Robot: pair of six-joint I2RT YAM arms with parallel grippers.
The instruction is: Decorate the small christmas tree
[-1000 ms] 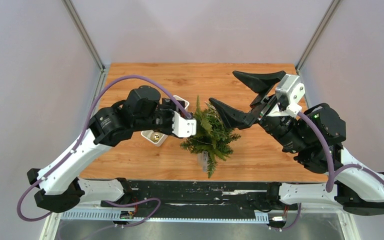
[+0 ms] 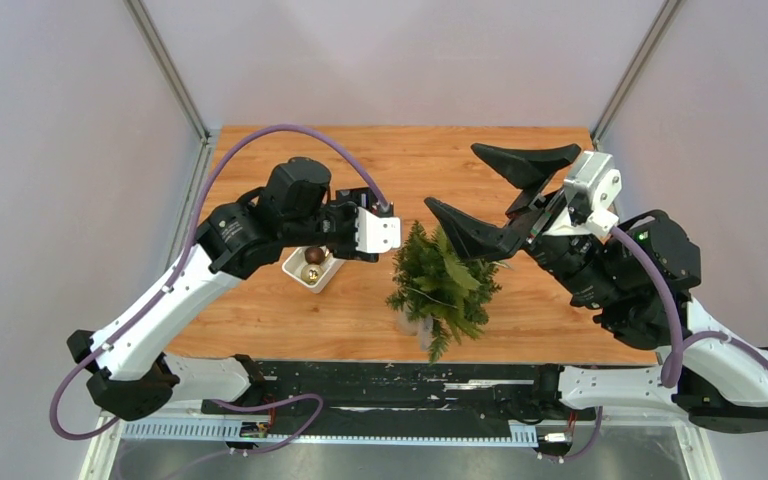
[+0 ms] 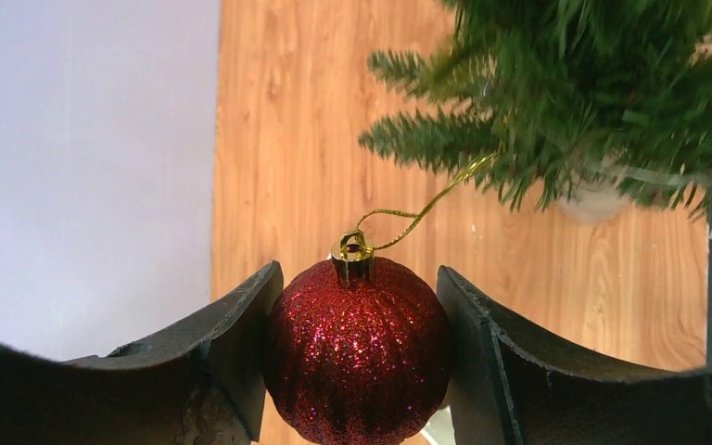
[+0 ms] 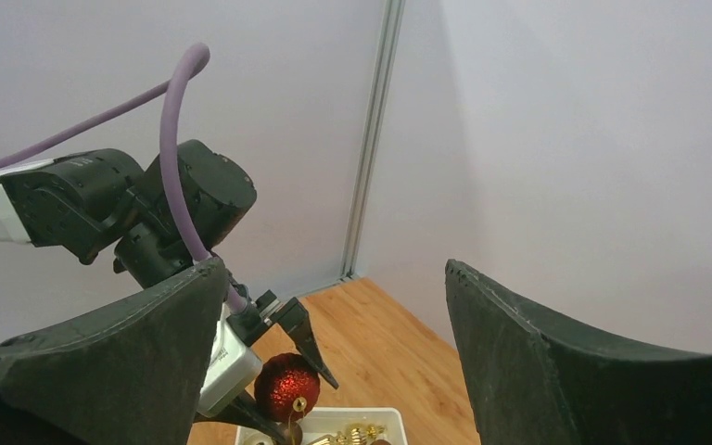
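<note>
My left gripper is shut on a red glittery ball [image 3: 357,357], gold cap up. From the cap a gold string [image 3: 417,221] runs to the green branches of the small tree [image 3: 593,102], where its far end meets the needles; whether it loops round a twig I cannot tell. From the top, the tree [image 2: 447,285] leans to the right just beside the left hand, which hides the ball. The right wrist view shows the ball [image 4: 287,385] between the left fingers. Up and to the right of the tree, my right gripper [image 2: 453,177] stands open and empty.
A white tray [image 2: 307,284] with brown and gold ornaments lies left of the tree, partly under the left arm. Bare wooden table [image 2: 550,310] shows right of the tree and along the back.
The left hand moved slightly toward the back of the table and right. The right arm has barely moved.
</note>
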